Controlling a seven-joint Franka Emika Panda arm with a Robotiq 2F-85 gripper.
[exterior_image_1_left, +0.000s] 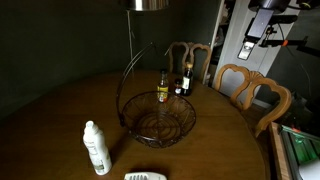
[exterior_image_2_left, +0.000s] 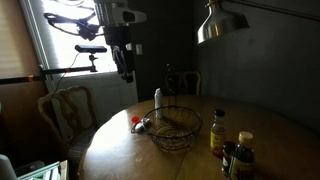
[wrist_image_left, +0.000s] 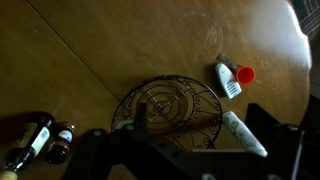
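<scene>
A black wire basket (exterior_image_1_left: 158, 118) with a tall arched handle stands on the wooden table and looks empty. Left of it in exterior view 1 is an upright white bottle (exterior_image_1_left: 97, 148); a white flat-headed utensil (exterior_image_1_left: 146, 176) lies at the lower edge. The wrist view shows this utensil (wrist_image_left: 228, 80) with a red piece (wrist_image_left: 245, 74) beside it. High above the table, apart from every object, is my gripper (exterior_image_2_left: 126, 73). In the wrist view, its dark fingers (wrist_image_left: 140, 117) stand wide apart over the basket (wrist_image_left: 165, 100), so it is open with nothing visible between them.
Several dark bottles stand together beyond the basket, among them a sauce bottle (exterior_image_2_left: 217, 133) and a taller dark bottle (exterior_image_2_left: 242, 157). A metal lamp (exterior_image_2_left: 222, 22) hangs overhead. Wooden chairs (exterior_image_1_left: 262, 96) flank the table. Bare tabletop (exterior_image_1_left: 215, 145) lies right of the basket.
</scene>
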